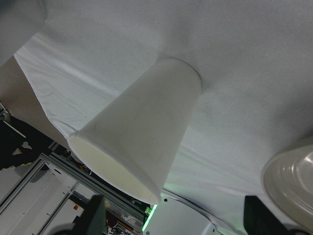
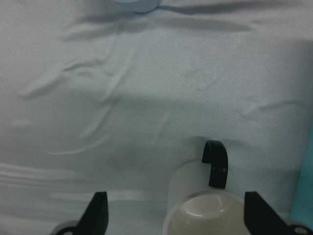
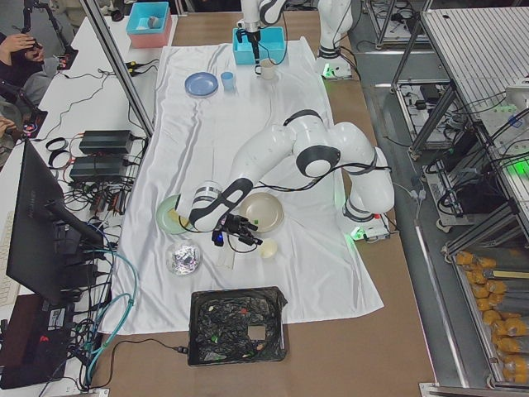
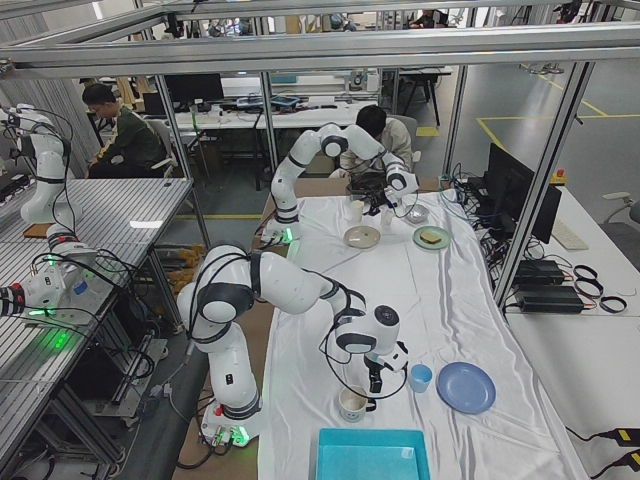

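My left gripper point(image 3: 240, 233) hangs open beside the beige plate point(image 3: 269, 212); a white paper cup point(image 1: 139, 125) is in its fingers' line of approach, apparently not held, in the left wrist view. My right gripper point(image 4: 373, 393) is open over a white mug point(image 4: 350, 405) with a black handle point(image 2: 217, 166), which sits low in the right wrist view between the finger tips.
A blue cup point(image 4: 420, 378) and blue plate point(image 4: 466, 388) are beside the mug, with a cyan bin point(image 4: 370, 455) nearby. A green plate point(image 4: 431, 238), foil dish point(image 3: 183, 258) and black tray point(image 3: 236, 327) are around the left gripper. The cloth's middle is clear.
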